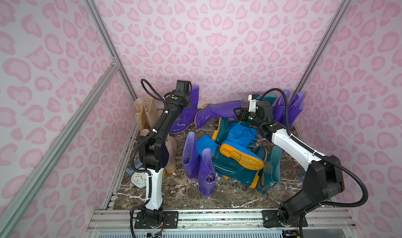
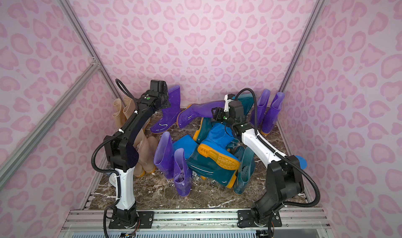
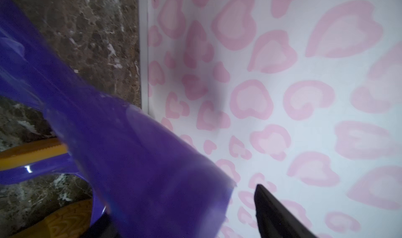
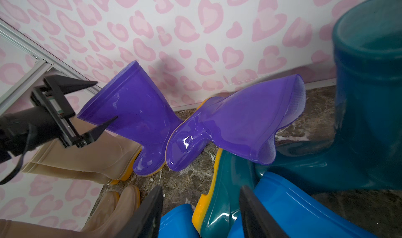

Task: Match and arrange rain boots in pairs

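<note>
A purple boot (image 1: 191, 109) stands against the back wall, and my left gripper is open around its upper shaft. Close up, that boot's shaft (image 3: 159, 166) fills much of the left wrist view. Another purple boot (image 4: 251, 116) lies on its side just right of it, toe towards it. My right gripper is over the heap, its fingers spread part way with nothing between them, near the lying boot's open end. Below it are a teal boot (image 4: 228, 187) with a yellow sole and a blue boot (image 1: 240, 139).
Purple pairs stand front centre (image 1: 199, 166) and back right (image 2: 268, 112). Tan boots (image 1: 144, 112) line the left side; a teal boot (image 1: 271, 171) stands at the heap's right. Bare marble floor (image 1: 234, 200) shows along the front.
</note>
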